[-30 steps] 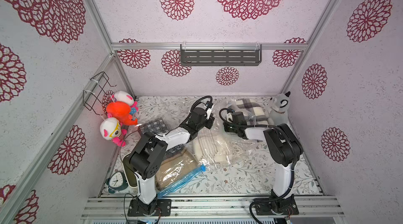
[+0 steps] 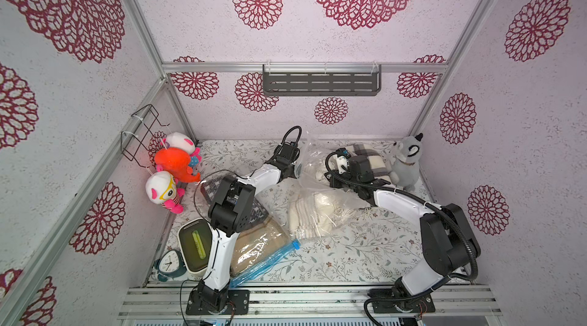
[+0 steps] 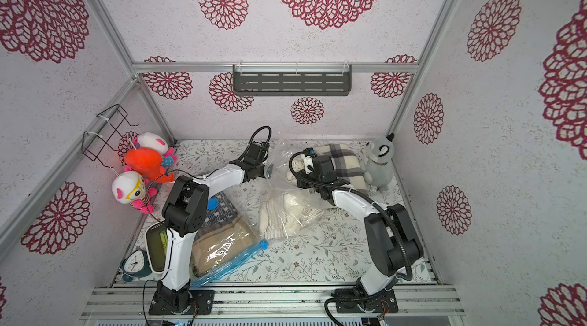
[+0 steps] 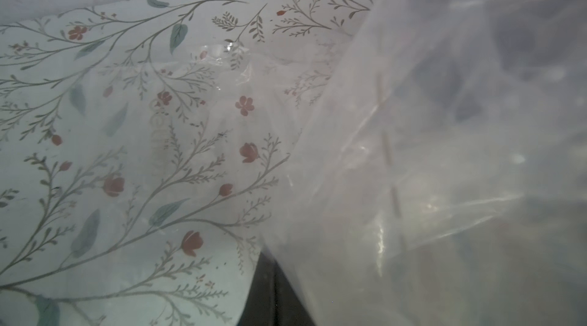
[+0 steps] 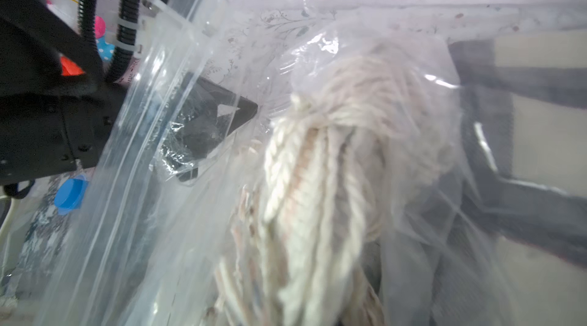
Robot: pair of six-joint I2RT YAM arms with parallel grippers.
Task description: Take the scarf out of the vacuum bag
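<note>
A clear vacuum bag (image 2: 308, 216) with a cream, tasselled scarf (image 3: 287, 216) lies at mid table. The scarf's fringe (image 5: 315, 203) fills the middle of the right wrist view, partly behind plastic. My left gripper is shut beside the bag's clear film, which fills the right of the left wrist view; whether it pinches any film cannot be seen. My right gripper (image 2: 333, 176) is above the bag's upper part, by the fringe; its fingertips are hidden in the overhead views, and what it holds is not clear.
A plaid cloth (image 3: 339, 161) and grey plush toy (image 3: 379, 167) are back right. Left are plush toys (image 2: 177, 167), a tray (image 2: 192, 249), a clock (image 2: 171, 261) and another packed bag (image 2: 256, 246). The front right table is bare.
My right gripper has risen slightly, with plastic drawn up near it. My left gripper has moved back-left, near the bag's upper part.
</note>
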